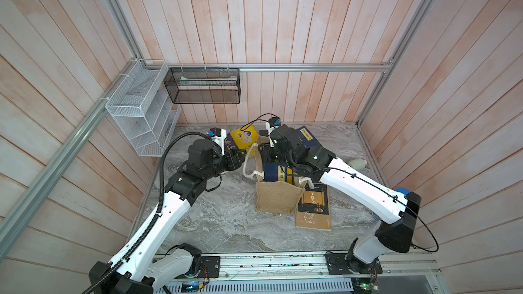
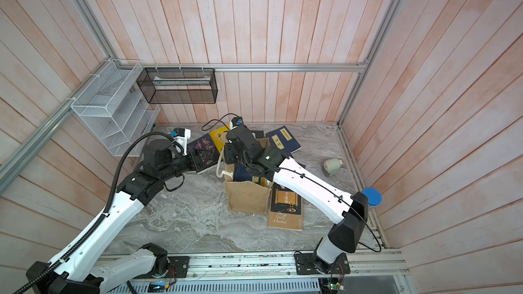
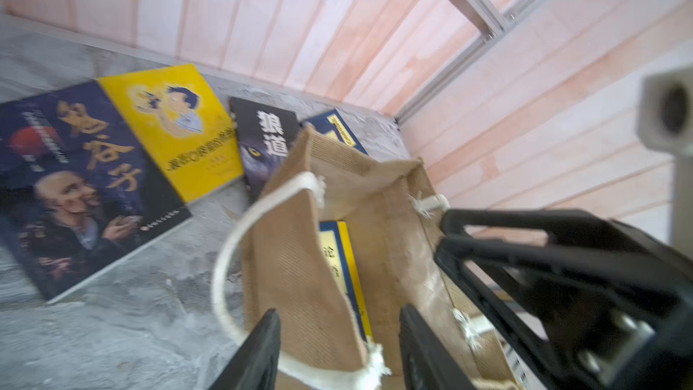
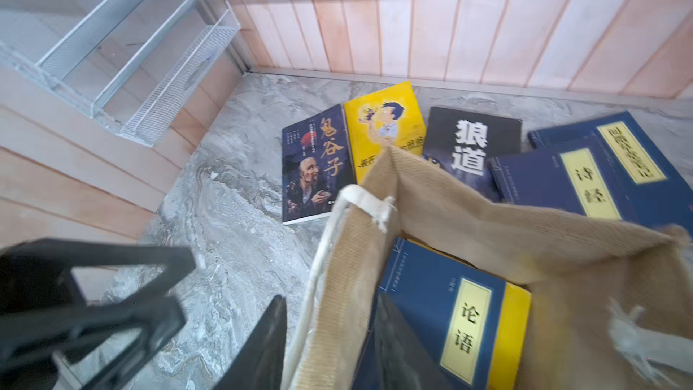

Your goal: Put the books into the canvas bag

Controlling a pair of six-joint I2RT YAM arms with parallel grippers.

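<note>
The tan canvas bag (image 1: 276, 197) stands with its mouth open and white rope handles at its sides. Inside lies a dark blue book (image 4: 440, 310) with a cream label, a yellow book (image 4: 511, 336) showing under its edge. My left gripper is partly open, left of the bag; nothing is held, and a rope handle (image 3: 229, 267) shows behind the gap. Partly open too, my right gripper hangs over the bag's left side, whose wall shows behind its empty fingers. Behind the bag lie a man's-portrait book (image 4: 316, 166), a yellow cartoon-cover book (image 4: 393, 117) and a black book (image 4: 473, 141).
Two blue books, a nearer one (image 4: 559, 180) and a farther one (image 4: 631, 155), overlap behind the bag. A brown-and-black book (image 2: 285, 207) lies at its front right. Farther right is a pale cylindrical object (image 2: 331, 166). Bare marble (image 1: 212, 223) spreads to the front left.
</note>
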